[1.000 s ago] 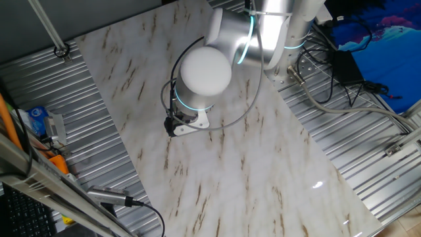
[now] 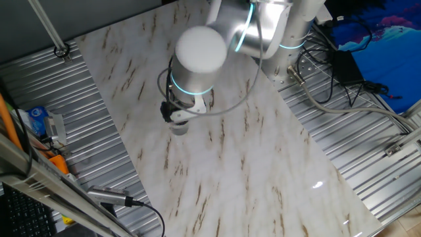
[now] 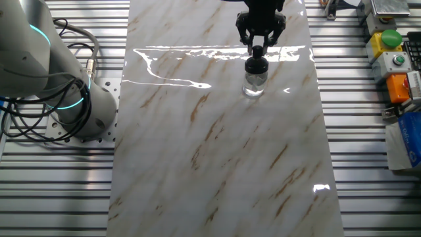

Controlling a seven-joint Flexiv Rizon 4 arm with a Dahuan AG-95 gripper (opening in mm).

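A clear bottle or jar with a black cap and a small knob on top stands upright on the marble-patterned table, at the far side in exterior view 2. My black gripper is just above and behind the cap in that view. Its fingers look apart, one at each side of the knob, with small gaps showing; their exact depth relative to the knob is unclear. From exterior view 1, the bottle's lower part peeks out beneath the gripper, which hides the cap.
The marble-patterned tabletop is otherwise clear, with glare near its far end. At the right side are a green push button and a blue packet. A loose cable loops from the arm over the table.
In exterior view 1 my arm and gripper have shifted up the picture. The bottle's lower part, hidden before, now shows below the gripper.
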